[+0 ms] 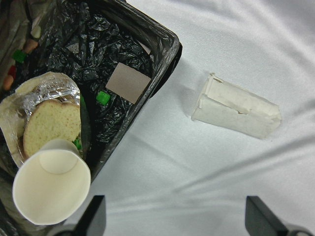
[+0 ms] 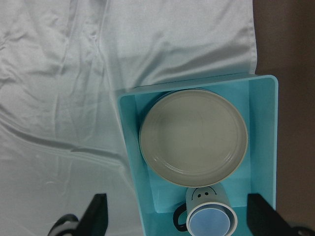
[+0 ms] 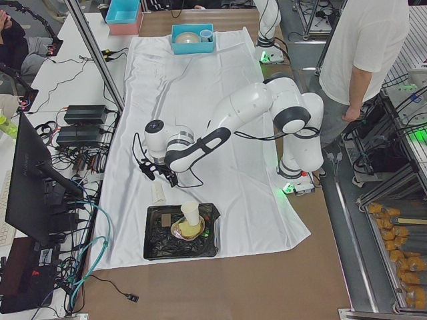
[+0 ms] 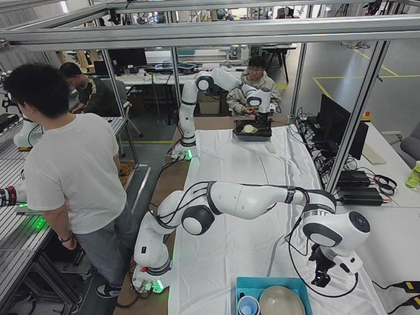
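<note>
A black-lined tray [image 3: 153, 247] holds a foil dish with bread [image 1: 51, 125], a white paper cup [image 1: 51, 184], a brown square [image 1: 127, 82] and small coloured bits. A crumpled white paper carton [image 1: 236, 107] lies on the cloth beside it. My left gripper is open above the cloth at the tray's edge, nothing between its fingers. My right gripper is open over a blue bin [image 2: 266, 137] holding a grey plate [image 2: 193, 137] and a smiley mug [image 2: 206, 214].
The white cloth [image 3: 193, 100] is mostly clear between bin and tray. A monitor [image 3: 33, 193] and cables line one side; a person in a white shirt [image 4: 79, 170] stands beside the table.
</note>
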